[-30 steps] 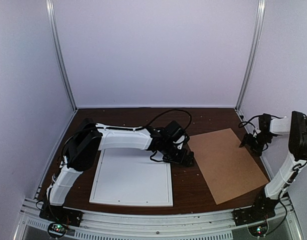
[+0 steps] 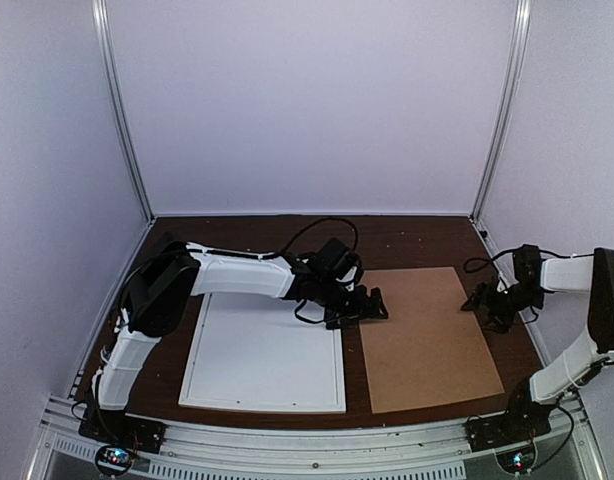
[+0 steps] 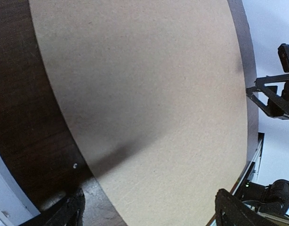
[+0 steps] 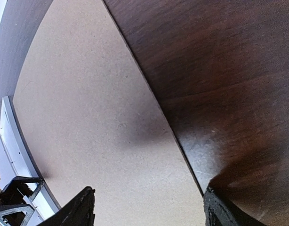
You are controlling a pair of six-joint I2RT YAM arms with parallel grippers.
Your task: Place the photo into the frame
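A brown board [image 2: 427, 350] lies flat on the dark table, right of the white frame [image 2: 262, 365]. My left gripper [image 2: 357, 315] is open over the board's upper left edge; in the left wrist view its fingers [image 3: 229, 212] are wide apart with nothing between them. My right gripper [image 2: 477, 305] is down at the board's right edge; in the right wrist view its fingertips [image 4: 215, 207] stand apart, one at the board's edge. I cannot tell whether a separate photo is among these sheets.
Dark table [image 2: 407, 240] shows behind both sheets and in the gap between them. White walls and metal rails bound the workspace. The left arm lies across the back of the white frame.
The brown board has swung and shifted left to lie nearly parallel to the white frame. My right gripper has moved left and toward the front. The left arm has barely moved.
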